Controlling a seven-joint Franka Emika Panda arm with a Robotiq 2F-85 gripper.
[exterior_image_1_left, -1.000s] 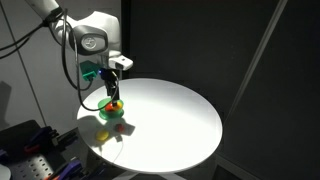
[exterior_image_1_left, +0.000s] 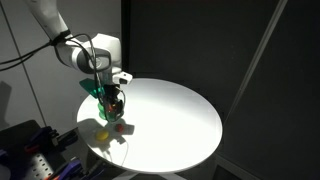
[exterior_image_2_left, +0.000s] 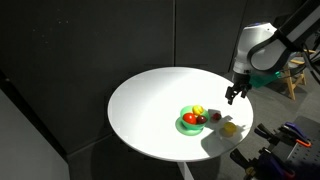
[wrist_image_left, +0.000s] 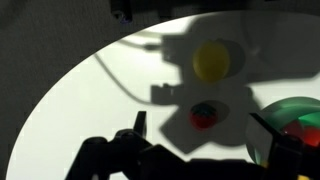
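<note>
A green bowl (exterior_image_2_left: 181, 127) on the white table holds a red item (exterior_image_2_left: 189, 118), a yellow one and a dark red one. Beside it on the table lie a small red fruit-like item (exterior_image_2_left: 216, 116) with a dark top and a yellow item (exterior_image_2_left: 229, 128). In the wrist view, my gripper is open and empty, its fingers well apart. The red item (wrist_image_left: 203, 117) appears between the fingertips, apart from both; the yellow item (wrist_image_left: 211, 61) lies beyond. Part of the bowl (wrist_image_left: 285, 108) shows at the right, partly hidden by a finger.
The round white table (exterior_image_1_left: 175, 115) is clear over its far and right side in exterior view 1. Its curved edge is close to the yellow item. Dark floor surrounds it, and the arm casts a shadow over the items.
The arm has come down and shifted slightly right in exterior view 1; the gripper now hides part of the bowl. The items on the table have not moved.
</note>
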